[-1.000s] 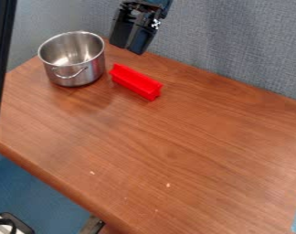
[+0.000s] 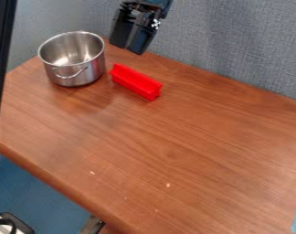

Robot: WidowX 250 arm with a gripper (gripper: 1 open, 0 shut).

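A shiny steel pot [image 2: 72,58] with a wire handle stands at the back left of the wooden table. Just to its right lies a red block [image 2: 137,82], elongated and set at a diagonal. The black gripper [image 2: 138,31] hangs above and behind the block, near the top of the camera view; whether its fingers are open or shut is unclear.
The middle, right and front of the table are clear. A grey fabric partition [image 2: 236,55] stands behind the table. A dark vertical bar runs along the left edge of the view, and some hardware sits at the lower left.
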